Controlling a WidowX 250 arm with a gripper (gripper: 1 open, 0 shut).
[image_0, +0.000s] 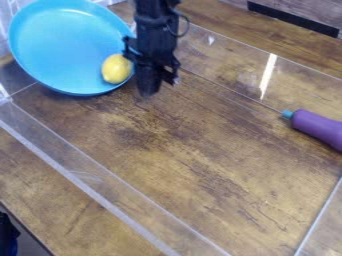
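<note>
The black robot gripper (150, 78) hangs at the top middle, low over the wooden table, just right of a blue plate (56, 45). Its fingers look shut, with nothing seen between them. A yellow egg-shaped object (115, 69) sits on the plate's right side, close beside the gripper. A purple eggplant-like object (315, 129) with a green tip lies at the right edge, apart from the gripper.
The middle and lower part of the wooden table (187, 180) is clear. Clear plastic edges run along the left, top and right of the work area.
</note>
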